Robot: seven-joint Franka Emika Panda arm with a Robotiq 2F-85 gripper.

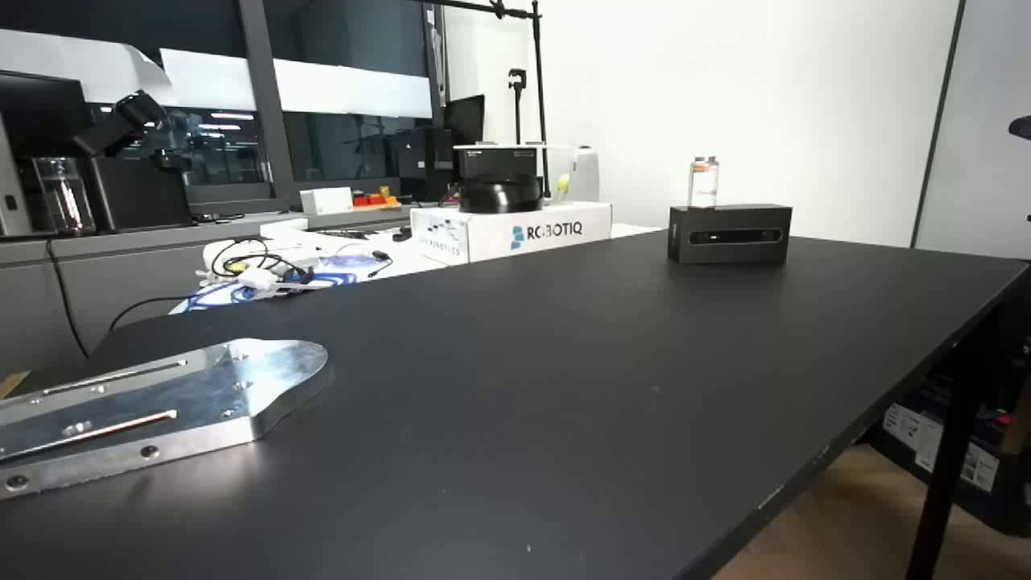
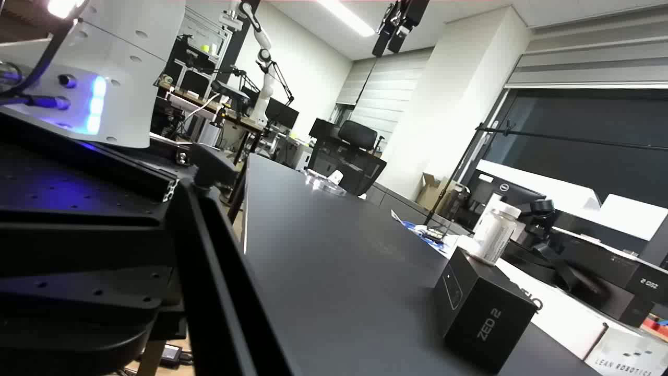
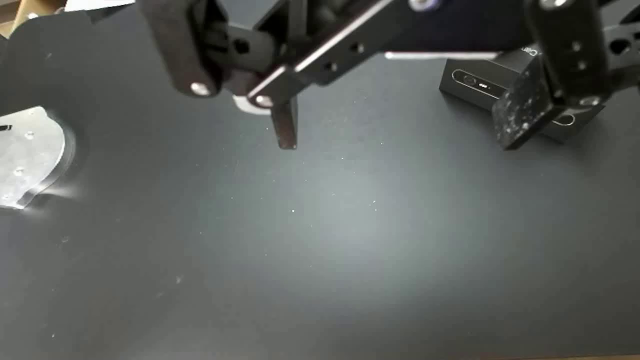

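My gripper is open, its two fingers (image 3: 285,129) wide apart, with bare tabletop and one end of a black box visible between them. In exterior view 2 the gripper (image 2: 389,44) hangs high above the table, well clear of it. A black ZED 2 box (image 1: 730,235) stands toward the table's far side in exterior view 1. On top of it, a clear bottle with a white label (image 1: 703,184) stands upright; exterior view 2 shows the bottle (image 2: 494,235) with a white cap. In the wrist view one finger partly covers the box (image 3: 480,84), and the bottle cannot be made out.
A silver metal plate with slots (image 1: 208,387) lies at the table's near left in exterior view 1. Beyond the table edge are a white Robotiq box (image 1: 536,232) and tangled cables (image 1: 266,271). The middle of the black table (image 1: 503,387) is clear.
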